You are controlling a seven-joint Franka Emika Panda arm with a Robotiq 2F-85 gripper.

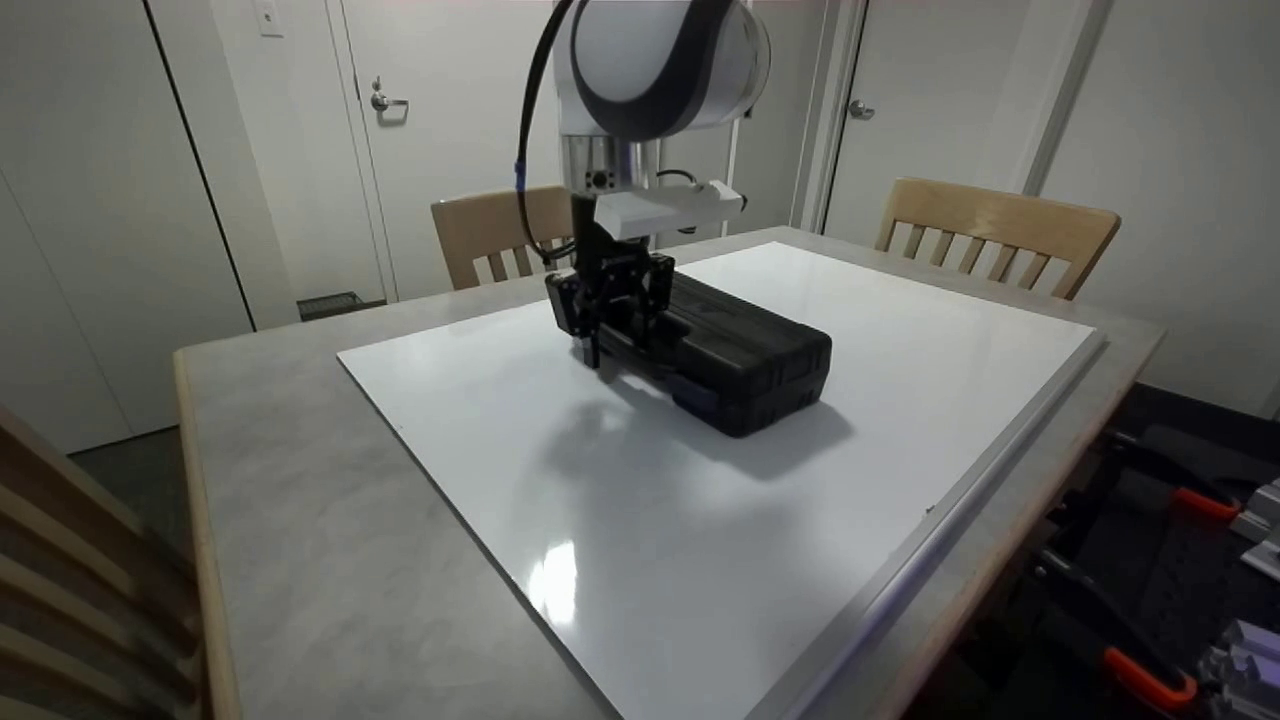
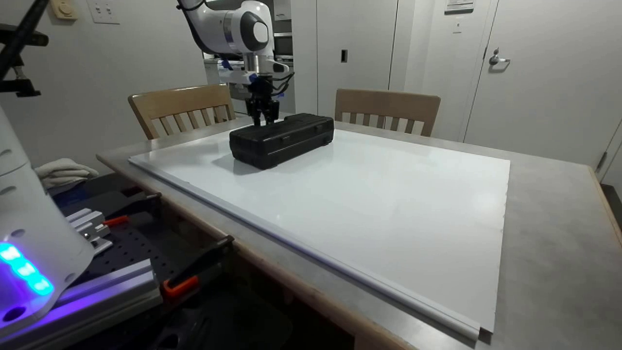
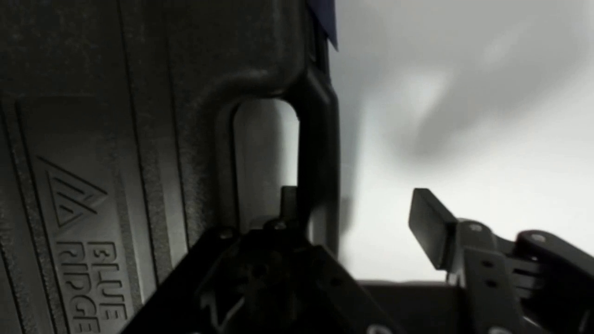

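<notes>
A black hard case [image 1: 750,342] lies flat on the whiteboard, its lid embossed "BLUE RIDGE". Its handle [image 3: 320,150] runs along one long side, with a slot between bar and body. Around that bar stands my gripper, partly open. One dark finger [image 3: 288,200] reaches into the slot; the other finger [image 3: 431,225] is out over the white board, with a clear gap to the handle. In the second exterior view, the case [image 2: 283,140] hides the fingertips' lower ends. Whether the inner finger touches the bar, I cannot tell.
The whiteboard [image 2: 379,192] is bare apart from the case, with wide free room toward its right side in that view. A raised rail [image 2: 303,248] edges one side. Wooden chairs stand around the table, one chair [image 1: 504,234] behind the arm.
</notes>
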